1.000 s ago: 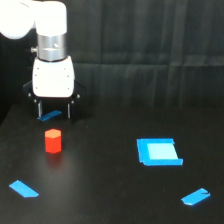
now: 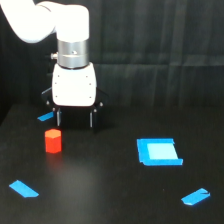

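Note:
A small red six-sided block (image 2: pixel 53 142) rests on the dark table at the left. Above and behind it hangs my gripper (image 2: pixel 75 119), open, pointing down with its thin dark fingers (image 2: pixel 58 117) apart and nothing seen between them. In the picture the left finger's tip is just above the block; whether it touches the block I cannot tell. At the right lies a white square (image 2: pixel 161 151) framed by blue tape (image 2: pixel 143 152), with nothing on it.
Flat strips of blue tape lie on the table: one at the front left (image 2: pixel 23 188), one at the front right (image 2: pixel 195 197) and one behind the block. Between the block and the white square the table is bare. A dark curtain (image 2: pixel 150 60) hangs behind.
My gripper has moved right and lower in the picture, its fingers still apart. The block and the taped square have stayed where they were.

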